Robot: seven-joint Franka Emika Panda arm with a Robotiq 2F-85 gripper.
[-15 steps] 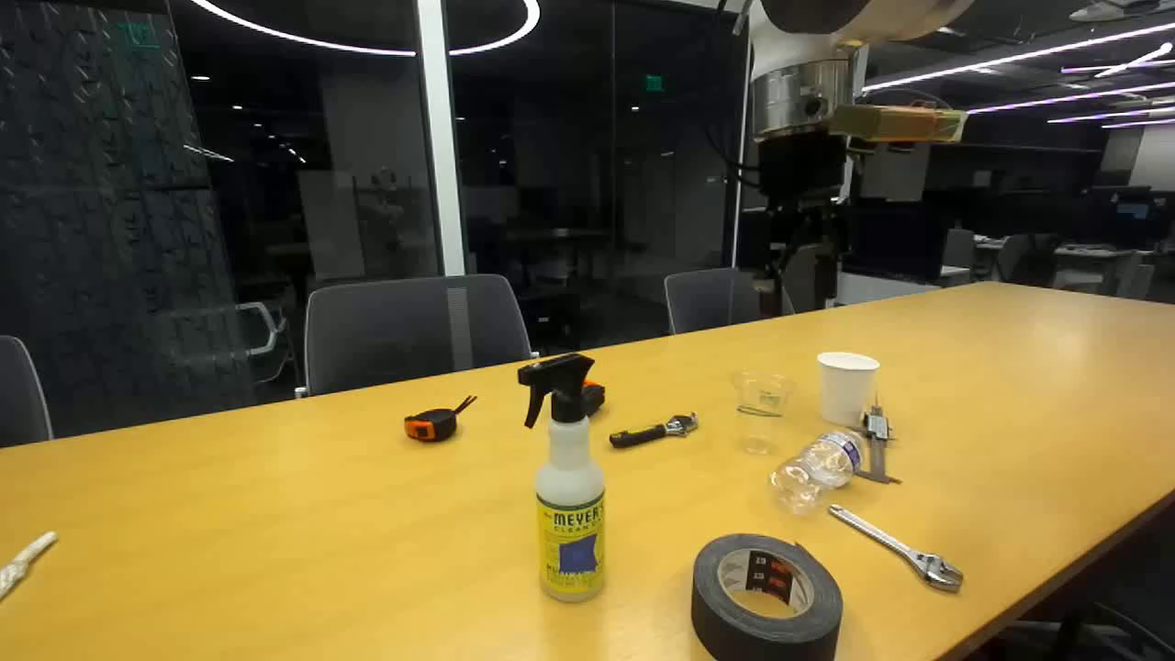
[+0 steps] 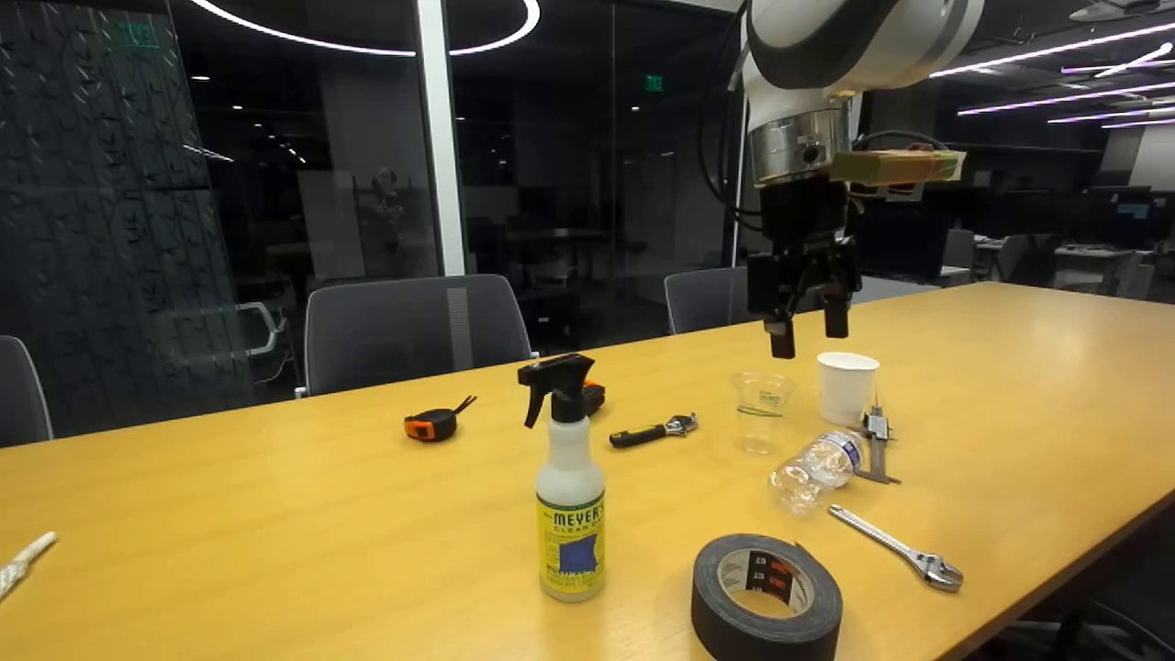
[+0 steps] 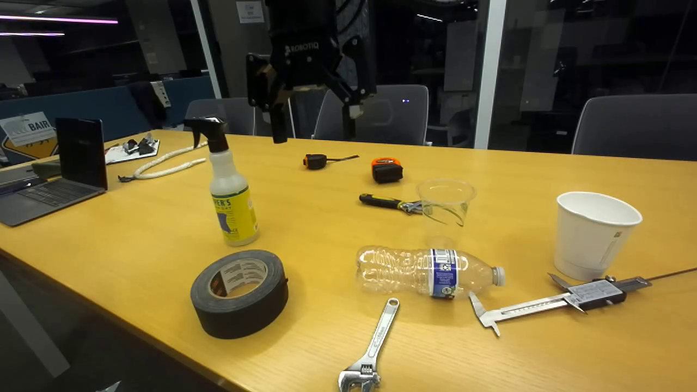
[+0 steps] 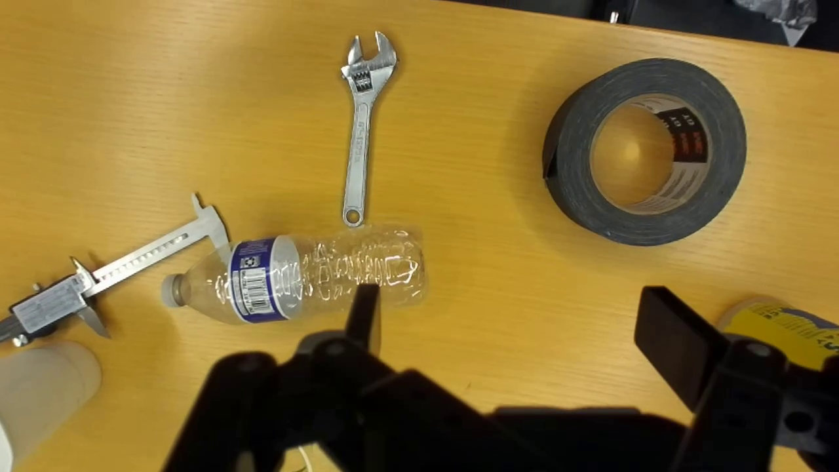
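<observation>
My gripper hangs open above the table, its black fingers wide apart and nothing between them. In the wrist view, a clear plastic bottle lies on its side near the left finger, with a silver adjustable wrench beyond it. A roll of black tape lies flat on the upper right. A spray bottle with a yellow label stands upright. The clear cup and white paper cup stand behind the lying bottle, and a digital caliper rests close to the paper cup.
Two orange-black tape measures and a yellow-black handled tool lie toward the far side. A laptop, a white rope and a clipboard occupy the far left end. Chairs line the far edge; much of the table's middle is bare.
My gripper has come lower and slightly nearer the camera in exterior view 1. The things on the table have stayed where they were.
</observation>
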